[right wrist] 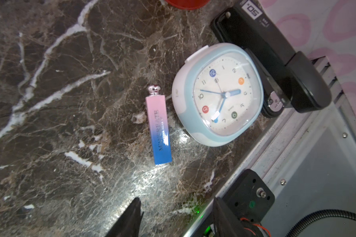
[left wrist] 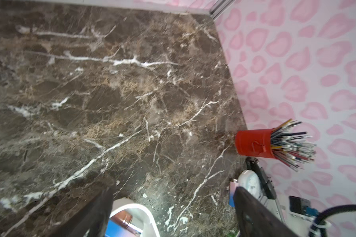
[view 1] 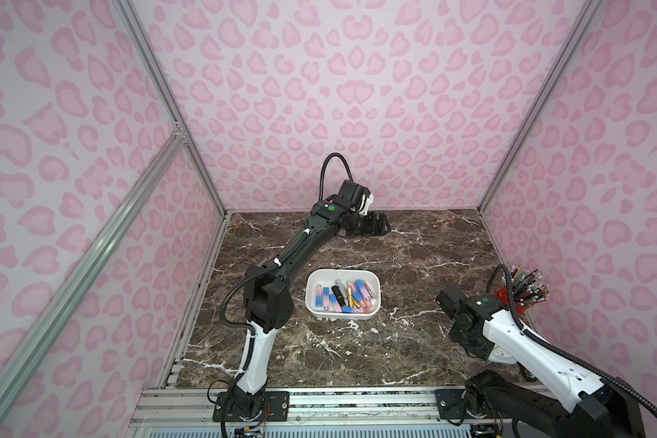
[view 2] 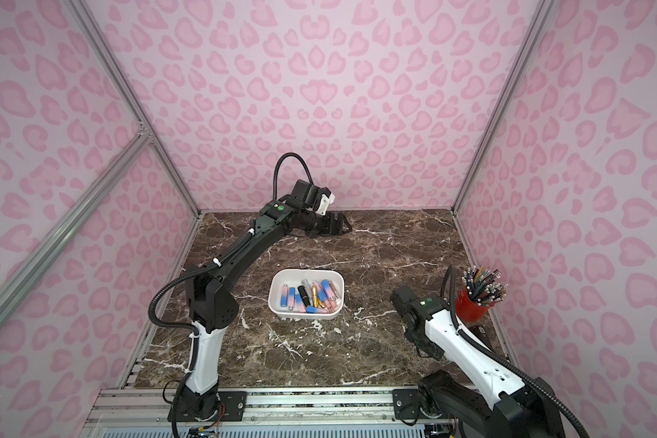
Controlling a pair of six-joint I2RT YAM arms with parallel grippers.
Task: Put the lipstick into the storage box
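Observation:
The pink-to-blue lipstick [right wrist: 158, 128] lies on the marble table beside the clock in the right wrist view. My open right gripper hangs above the table, with the lipstick in front of its fingers and nothing between them. The white storage box [view 1: 342, 313] holds several lipsticks and stands near the middle of the table. My left gripper [view 1: 372, 225] is open and empty, raised behind the box.
An alarm clock [right wrist: 221, 96] and black stapler [right wrist: 276, 47] lie by the right edge, near a red pen cup [view 2: 471, 308]. The back and front middle of the table are clear.

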